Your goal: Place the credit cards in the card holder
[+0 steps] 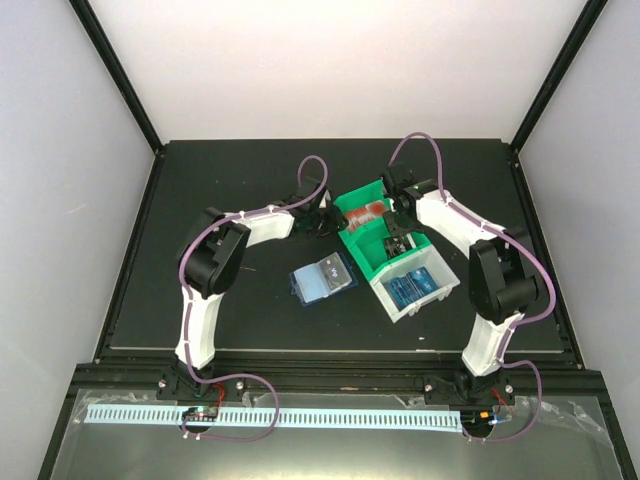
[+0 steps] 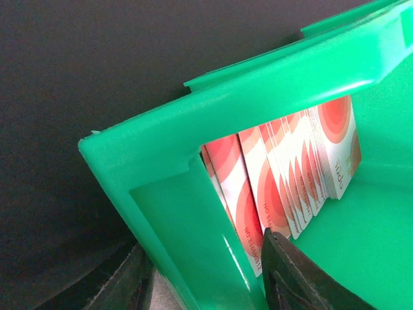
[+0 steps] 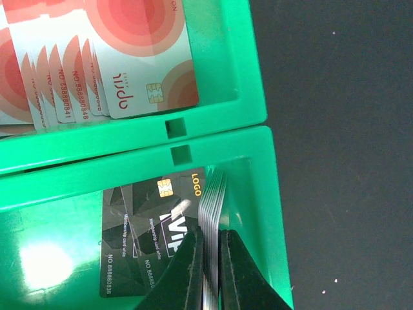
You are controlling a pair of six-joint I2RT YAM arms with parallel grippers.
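Observation:
In the right wrist view, my right gripper is shut on a stack of cards (image 3: 211, 197), held edge-on near the end wall of the second green bin (image 3: 255, 161). Beside the stack, black VIP cards (image 3: 122, 248) lie flat on the bin floor. My left gripper is clamped on a corner wall of the first green bin (image 2: 193, 226), one finger inside and one outside. Red-and-white cards (image 2: 264, 174) lie fanned within that bin. The open card holder (image 1: 322, 277), blue with clear pockets, rests on the table, below the left gripper in the top view.
A white bin (image 1: 440, 291) with blue cards (image 1: 411, 287) adjoins the green ones at the near end. Bare black table (image 1: 260, 320) surrounds the card holder, most of it to the left and front.

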